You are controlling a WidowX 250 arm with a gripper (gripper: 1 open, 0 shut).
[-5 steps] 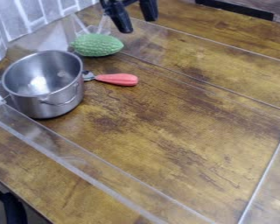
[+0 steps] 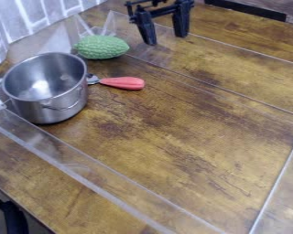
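Note:
My black gripper (image 2: 164, 27) hangs at the top centre of the camera view, its two fingers apart with nothing visible between them. Below and left of it lies a green bumpy vegetable toy (image 2: 100, 47). A steel pot (image 2: 63, 102) stands at the left, and a utensil with a pink handle (image 2: 122, 82) lies just right of the pot.
The wooden table (image 2: 192, 146) is clear across its middle and right. Transparent strips (image 2: 100, 176) run along its lower left and right. A pale wall or backing (image 2: 27, 18) stands at the upper left.
My gripper has moved right and a little lower, away from above the green toy. The objects on the table look unmoved.

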